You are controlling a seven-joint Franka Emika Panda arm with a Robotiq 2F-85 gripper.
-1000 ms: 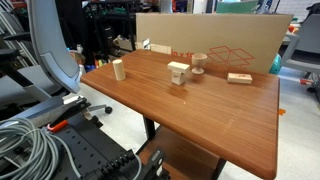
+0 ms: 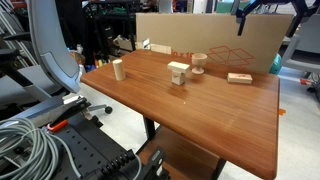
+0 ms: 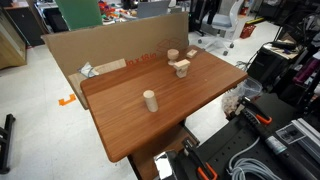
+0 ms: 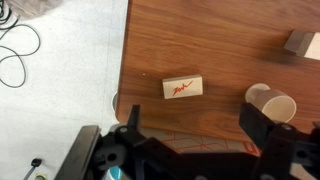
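My gripper hangs at the upper right in exterior view 1, high above the table, its fingers spread and empty. In the wrist view the dark open gripper frames the bottom, and a small pale wooden block with a red mark lies just beyond the gap. That block lies flat near the table's back edge. A wooden cup stands right of it in the wrist view, seen from above as a round cup. Closer to the front is a pale T-shaped block piece. My gripper shows at the top edge of exterior view 2, right of centre.
A pale cylinder stands upright toward the left of the brown table. Cardboard panels rise behind the back edge. Bare tabletop fills the front right. Cables lie by the robot's base.
The objects on the table have not moved.
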